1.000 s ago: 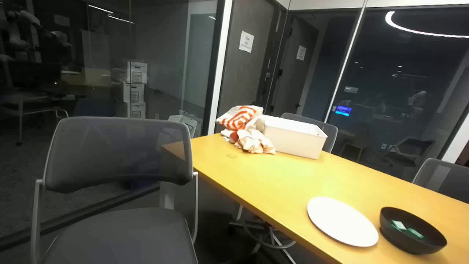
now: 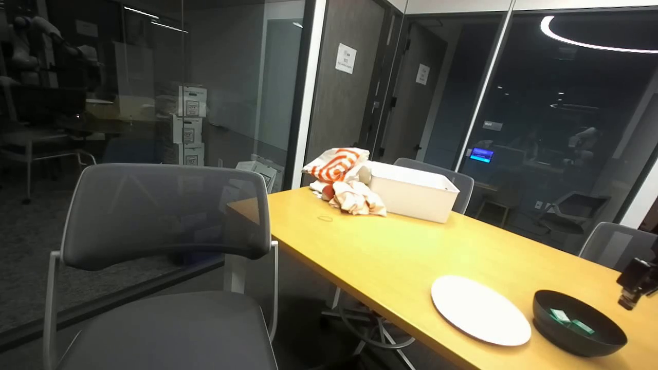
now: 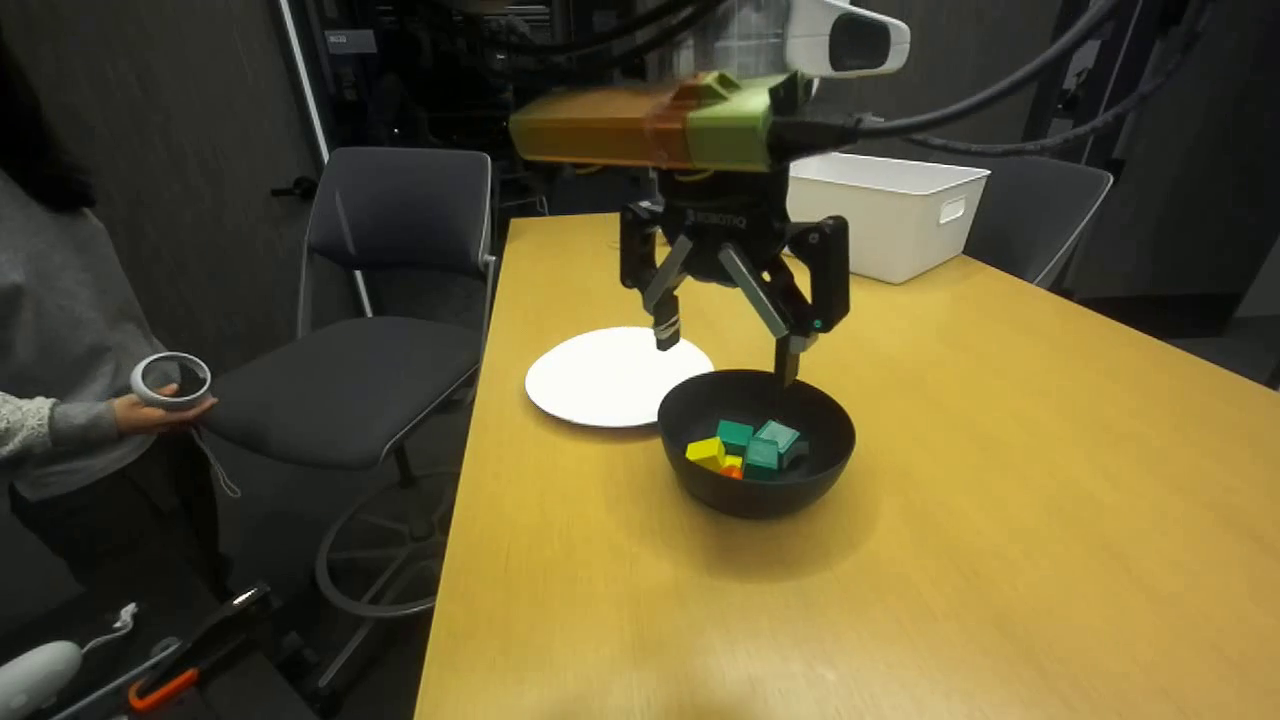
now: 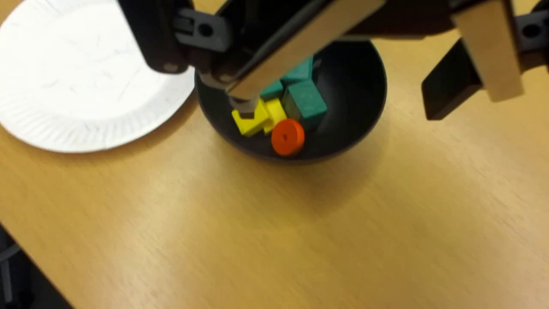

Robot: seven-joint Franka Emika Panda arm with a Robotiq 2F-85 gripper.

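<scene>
A black bowl [image 3: 758, 494] stands on the table, holding green blocks [image 4: 306, 101], yellow blocks [image 4: 250, 122] and an orange round piece [image 4: 288, 137]. Beside it lies a white paper plate [image 3: 600, 382], which looks empty. My gripper [image 3: 726, 350] is open above the bowl and plate, its fingers wide apart with nothing between them. In the wrist view one finger covers part of the bowl's contents, while the other hangs over bare table to the right. Only the gripper's tip [image 2: 627, 302] shows at the right edge of exterior view 1.
A white bin [image 2: 410, 191] stands at the far end of the table, with crumpled patterned bags [image 2: 342, 179] next to it. Grey chairs [image 3: 390, 240] line the table's side. A person [image 3: 84, 336] stands at the left. Much of the tabletop [image 3: 1020, 480] is free.
In exterior view 1 my gripper has come into sight at the right edge, near the bowl. The bowl, plate and bin stay where they were.
</scene>
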